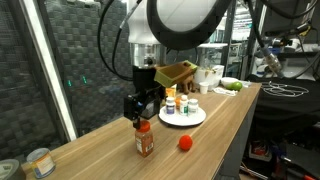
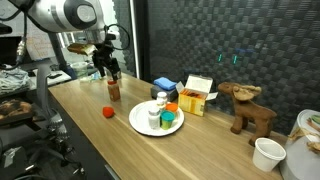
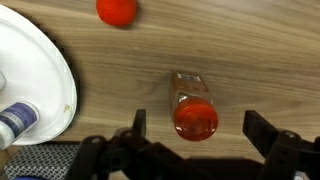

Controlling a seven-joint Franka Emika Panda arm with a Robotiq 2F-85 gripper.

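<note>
A spice jar [image 1: 145, 140] with an orange-red lid stands upright on the wooden table. My gripper [image 1: 143, 107] hangs over it, its fingers spread wide. In the wrist view the jar [image 3: 194, 112] lies between the two fingers of the gripper, with a clear gap on either side. Exterior view 2 has the gripper [image 2: 106, 72] just above the jar's lid, at the far left of the table. Nothing is held.
A red ball [image 1: 185, 143] rests near the jar. Farther off stands a white plate [image 2: 142, 124] bearing several small bottles. Behind it are a yellow box [image 2: 196, 98], a brown toy moose [image 2: 249, 110] and a white cup [image 2: 268, 154]. Bare table lies around the jar.
</note>
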